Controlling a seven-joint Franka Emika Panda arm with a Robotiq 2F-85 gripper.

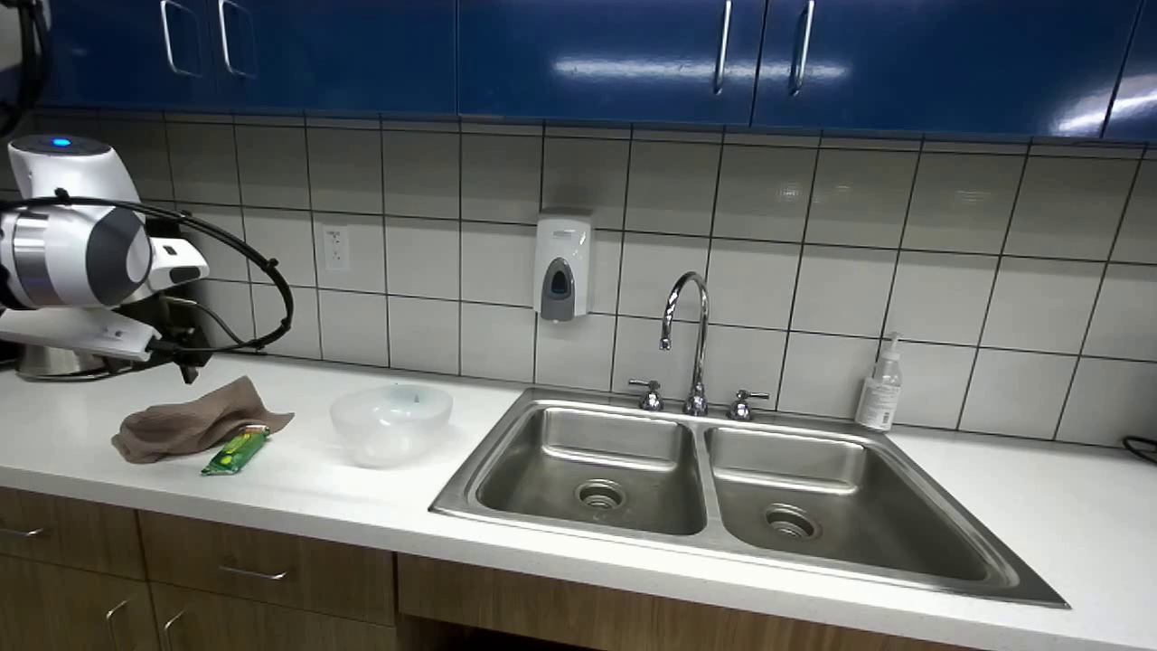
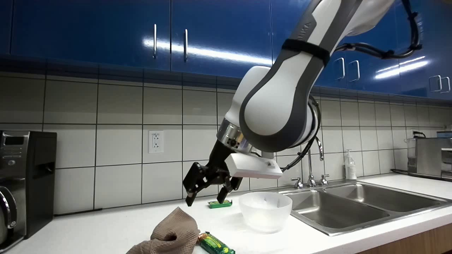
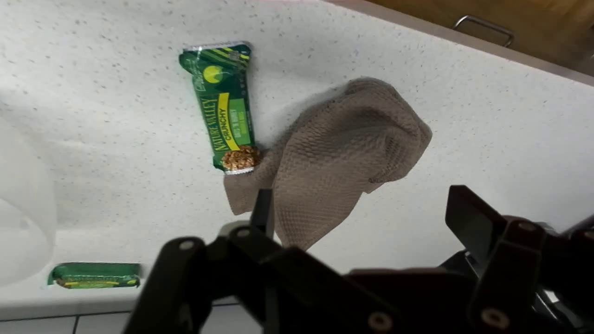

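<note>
My gripper [image 2: 205,202] is open above the counter, its fingers wide apart with nothing between them. In the wrist view its fingertips [image 3: 266,214] hang over the counter beyond one end of a crumpled brown cloth [image 3: 334,161]. A green granola bar packet [image 3: 228,108] lies with one end touching that cloth. Near the wall is a second green packet [image 3: 97,275], beside a translucent white bowl [image 2: 265,211]. In exterior view 1 the cloth [image 1: 195,421] and the nearer packet [image 1: 235,450] sit left of the bowl [image 1: 390,423]; the second packet cannot be seen there.
A double steel sink [image 1: 705,488] with a faucet [image 1: 694,336] lies right of the bowl. At the far left in exterior view 2 stands a black coffee machine [image 2: 40,182]. Blue cabinets [image 2: 93,38] hang overhead. Bare counter lies left of the cloth.
</note>
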